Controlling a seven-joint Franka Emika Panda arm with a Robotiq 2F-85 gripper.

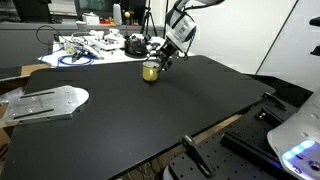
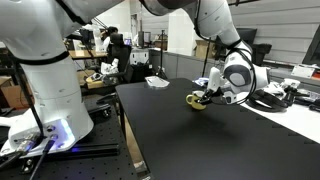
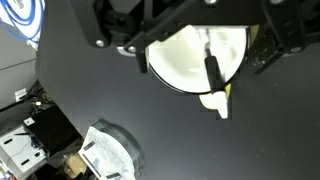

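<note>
A yellow mug [image 1: 150, 72] stands on the dark table, near its back edge in exterior view 1. In the wrist view, the mug's white inside [image 3: 178, 62] faces the camera, and a thin black-and-white object [image 3: 214, 78], perhaps a marker, reaches across its rim. My gripper is open over the mug, with dark fingers [image 3: 266, 50] on opposite sides of the opening. From exterior view 2, the gripper is right at the mug [image 2: 197, 103] and partly hides it. Whether the fingers touch the mug cannot be seen.
A pale flat object [image 1: 46, 104] lies at the table's left in exterior view 1. A white item [image 2: 157, 82] rests farther back in exterior view 2. Cables and clutter [image 1: 95, 45] fill the area behind the table. The table's middle and front are clear.
</note>
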